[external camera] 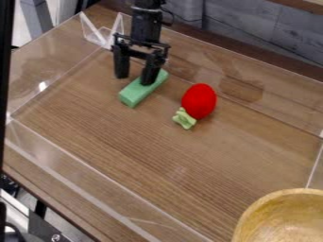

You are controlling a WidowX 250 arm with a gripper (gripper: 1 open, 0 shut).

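Observation:
My black gripper (136, 68) stands open over the back end of a green block (144, 87), its two fingers spread apart. The block lies flat on the wooden table. Whether the fingers touch it is unclear. To the right lie a red oval object (198, 101) and a small pale green piece (184, 119).
A tan bowl (282, 223) sits at the front right corner. A clear object (101, 30) stands at the back left, behind the gripper. The front and middle of the table (139, 175) are clear.

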